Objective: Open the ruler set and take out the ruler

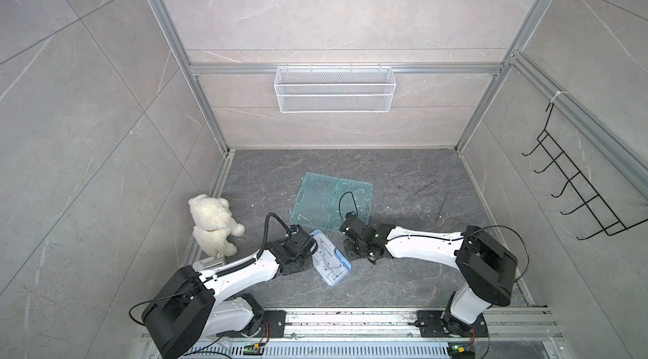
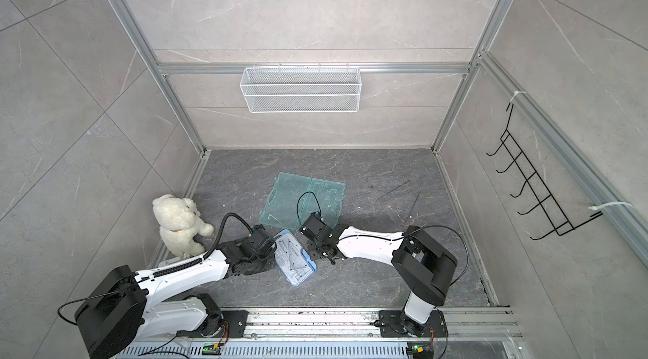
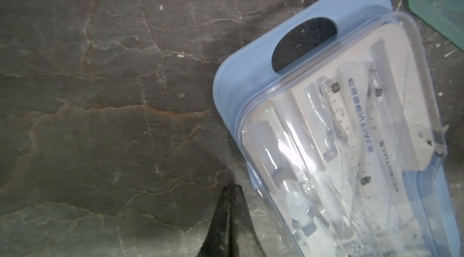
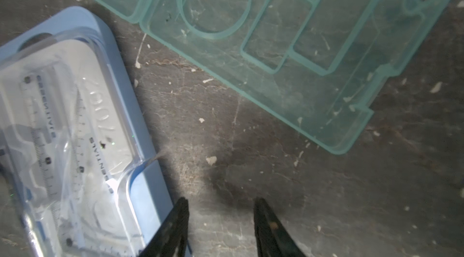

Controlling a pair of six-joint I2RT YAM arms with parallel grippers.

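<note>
The ruler set is a blue case (image 1: 330, 259) with a clear lid, lying on the floor between my two arms. Through the lid in the left wrist view, clear rulers (image 3: 360, 126) and other tools show inside the case, and the lid looks down over them. My left gripper is shut beside the case's left long edge, with nothing visible between its fingers. On the opposite side, my right gripper stands open over bare floor, its left finger (image 4: 176, 223) close to the blue edge. Whether that finger touches the case cannot be told.
A green transparent tray (image 1: 314, 200), spread out flat, lies just behind the case. A white plush bear (image 1: 213, 224) sits at the left wall. Floor to the right of the tray is clear. A white wire basket (image 1: 334, 88) hangs on the back wall.
</note>
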